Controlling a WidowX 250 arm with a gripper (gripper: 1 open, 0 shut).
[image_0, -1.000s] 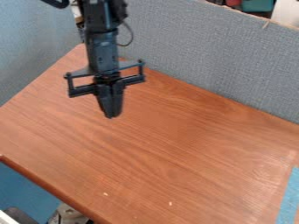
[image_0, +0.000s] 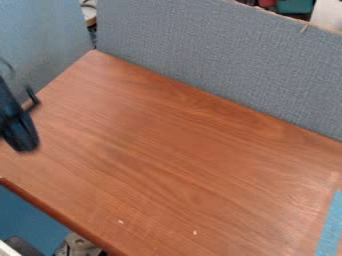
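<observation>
My gripper (image_0: 19, 125) is a dark, motion-blurred shape at the left edge of the view, mostly out of frame, above the left side of the wooden table (image_0: 181, 170). Whether its fingers are open or shut cannot be made out. No object shows on the tabletop apart from a few tiny pale specks.
A grey padded panel (image_0: 214, 60) runs along the back of the table, and another (image_0: 40, 40) stands at the left. A blue strip (image_0: 329, 225) lies at the lower right. The tabletop is clear.
The arm has swung from the upper middle-left of the view to the left edge, moving out of frame and leaving the tabletop uncovered.
</observation>
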